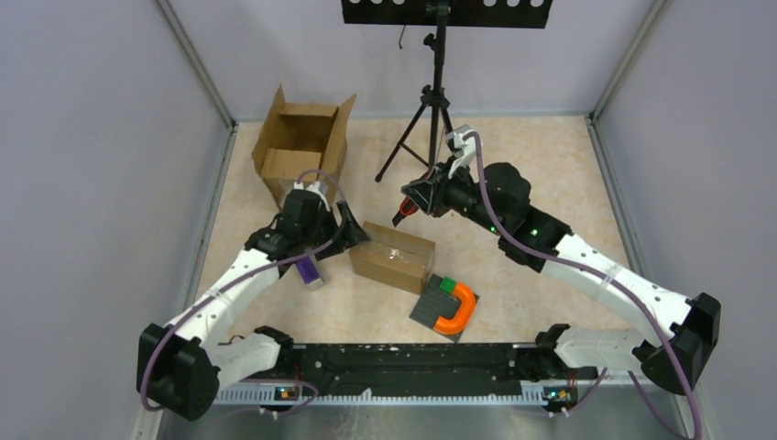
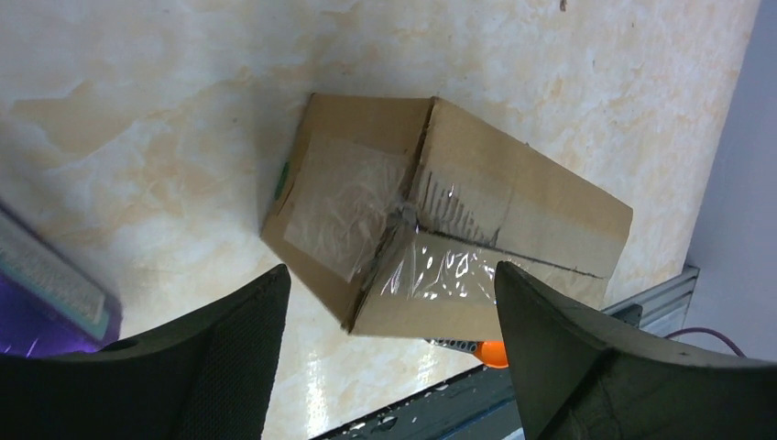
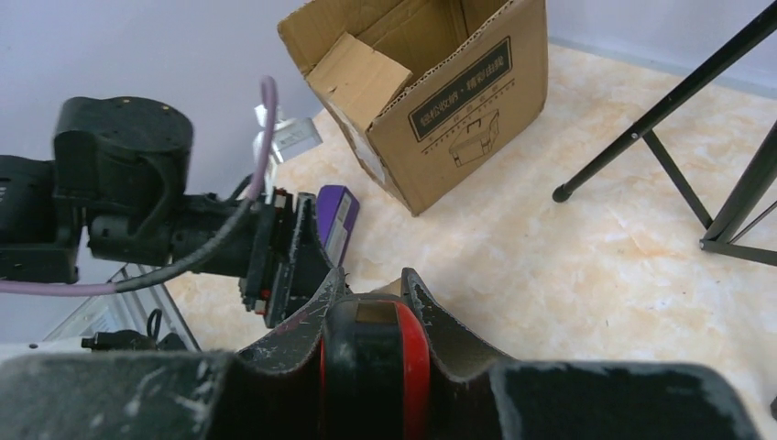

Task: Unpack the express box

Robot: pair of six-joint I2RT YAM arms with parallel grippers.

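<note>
The small express box lies closed on the table, with clear tape running over its top seam and down one end. My left gripper hangs over the box's left end. In the left wrist view its fingers are spread apart with nothing between them, the box beyond. Held up above the table behind the box is a red and black cutter, with my right gripper shut on it. Its dark tip points down toward the box and stands clear of it.
An open empty carton stands at the back left. A purple box lies under the left arm. An orange tool rests on a grey mat in front. Behind is a black tripod; the table's right side is clear.
</note>
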